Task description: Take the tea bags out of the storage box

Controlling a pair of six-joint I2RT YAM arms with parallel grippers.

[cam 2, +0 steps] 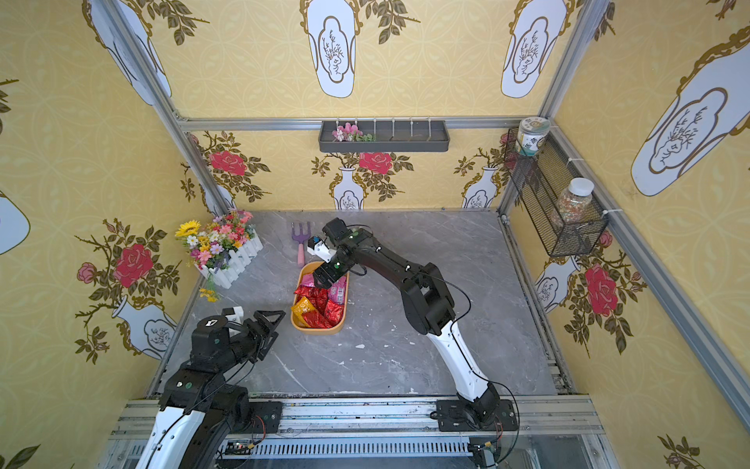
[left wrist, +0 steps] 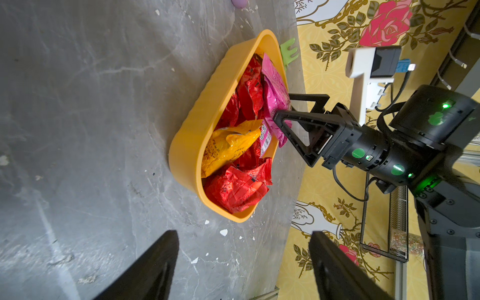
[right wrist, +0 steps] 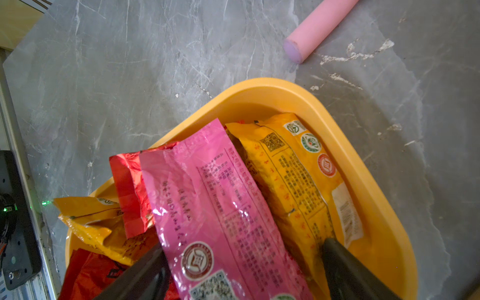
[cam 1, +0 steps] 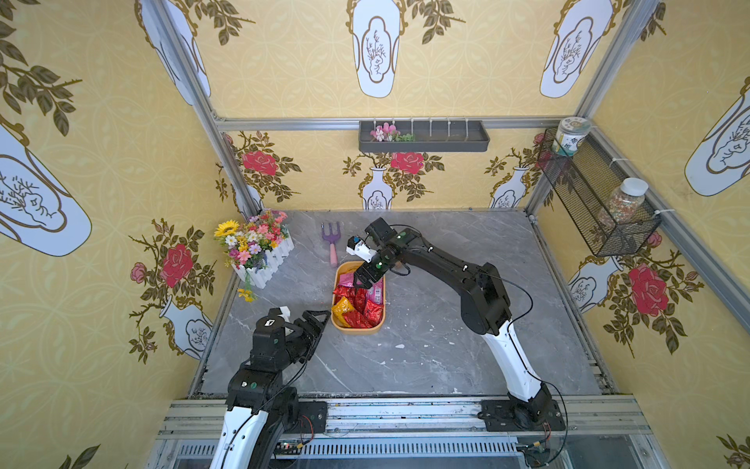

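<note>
An orange storage box [cam 1: 358,328] holds several tea bags in red, yellow and pink wrappers. In the right wrist view a pink tea bag [right wrist: 210,200] lies beside a yellow one [right wrist: 290,180]. My right gripper is down at the box's back end, its fingers around the pink tea bag; whether they grip it is unclear. My left gripper [cam 1: 316,320] stands open just left of the box, with nothing between its fingers, above the bare table.
A purple fork [cam 1: 331,238] lies behind the box. A flower planter [cam 1: 265,262] stands at the left. A wire basket [cam 1: 593,199] with jars hangs on the right wall. The table's right part [cam 1: 508,359] is clear.
</note>
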